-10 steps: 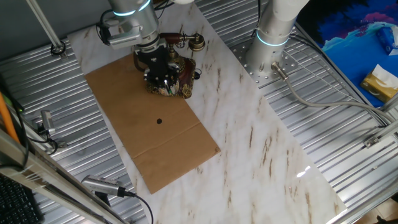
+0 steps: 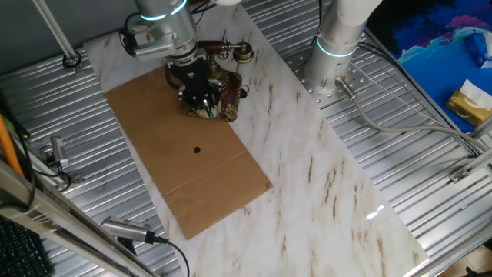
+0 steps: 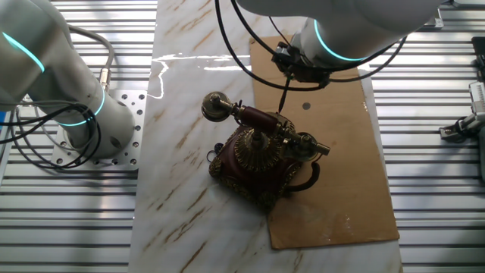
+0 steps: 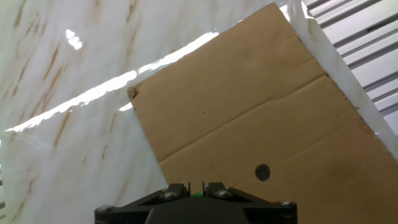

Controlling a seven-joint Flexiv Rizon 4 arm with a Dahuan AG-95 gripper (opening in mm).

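Note:
A dark red and brass vintage telephone (image 3: 246,171) stands on the marble-patterned table, partly over the edge of a brown cardboard sheet (image 3: 345,174). Its handset (image 3: 261,120) lies across the cradle on top. On the cardboard is a small black round spot (image 2: 197,150). From exterior view 1, my gripper (image 2: 201,109) overlaps the telephone and hides part of it; contact cannot be judged. The wrist view has my gripper at the bottom edge, its fingers drawn close together, shut, with nothing visible held. The telephone is outside that view.
My own arm's base (image 2: 335,58) is bolted beside the table's edge. A camera on a stand (image 2: 127,228) sits by the opposite edge, trailing a cable. The marble tabletop (image 2: 330,208) is bare beyond the cardboard. A tissue box (image 2: 470,105) lies far off to the right.

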